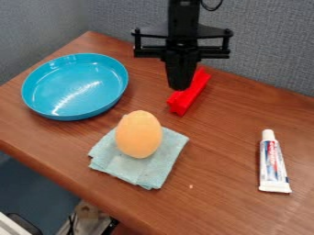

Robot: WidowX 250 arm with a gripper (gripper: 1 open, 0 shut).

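My black gripper [181, 73] hangs at the top centre over the far end of a red bar [185, 100], which lies on the wooden table. Its fingers look close together; whether anything is between them is hidden. A blue plate [75, 84] is at the left. An orange egg-shaped object [139, 134] rests on a folded pale cloth [159, 163]. A white toothpaste tube [273, 165] lies at the right.
Grey padded walls stand behind the table [208, 193]. Bare wood lies right of the bar and in the front middle. The table's edge runs along the lower left.
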